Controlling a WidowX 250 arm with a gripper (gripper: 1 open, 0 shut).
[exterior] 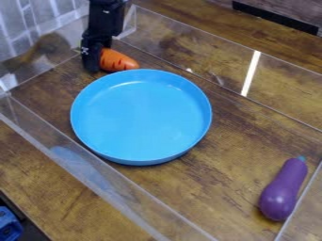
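Observation:
My dark gripper (98, 51) reaches down at the top left, at the left end of an orange carrot (117, 61), which lies just behind a blue plate (141, 118). The fingertips are dark and small, so I cannot tell whether the carrot is between them. A purple eggplant (283, 191) lies at the lower right.
Clear plastic walls border the wooden work surface (239, 113) on the left, front and back. The gripper is close to the back-left corner. The middle right of the surface is free. A blue object (7, 226) is outside at the lower left.

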